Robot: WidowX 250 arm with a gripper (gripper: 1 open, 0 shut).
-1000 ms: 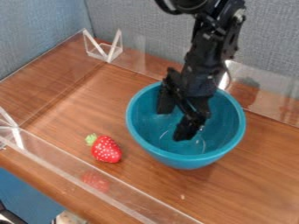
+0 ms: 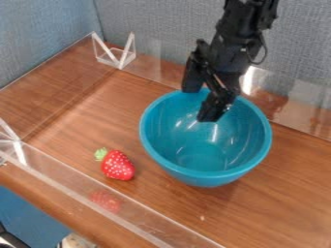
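Note:
A black robot gripper point(image 2: 204, 97) hangs from the arm over the back part of a turquoise bowl point(image 2: 207, 153), its fingers spread open near the far rim, with nothing seen between them. The bowl stands on the wooden table and looks empty inside. A red strawberry point(image 2: 116, 166) with a green top lies on the wood to the left of the bowl, apart from it.
Clear plastic walls line the table, with a white bracket point(image 2: 115, 55) at the back left corner. Bare wood point(image 2: 65, 107) is free at the left and at the front right. Grey padded panels stand behind.
The gripper has risen from low inside the bowl to above its back part, uncovering the bowl's floor. The bowl and strawberry look unmoved.

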